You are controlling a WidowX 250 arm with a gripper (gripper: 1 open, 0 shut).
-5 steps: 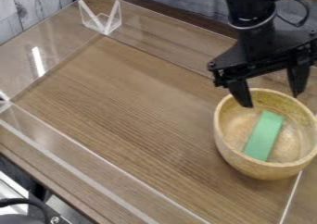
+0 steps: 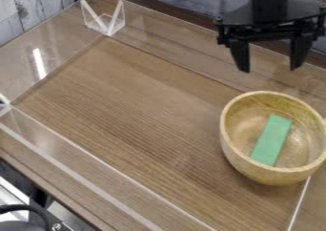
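My black gripper (image 2: 260, 42) hangs at the top right of the camera view, above and behind a tan round bowl (image 2: 234, 134), with its fingers open. A green rectangular block (image 2: 272, 139) lies inside the bowl at the lower right. Nothing shows between the fingers.
The wooden table (image 2: 114, 120) is clear across its left and middle. A small clear V-shaped plastic piece (image 2: 105, 17) stands at the back left. Dark cables lie at the bottom left corner.
My gripper has moved up and back, away from the bowl. The bowl and green block look unmoved.
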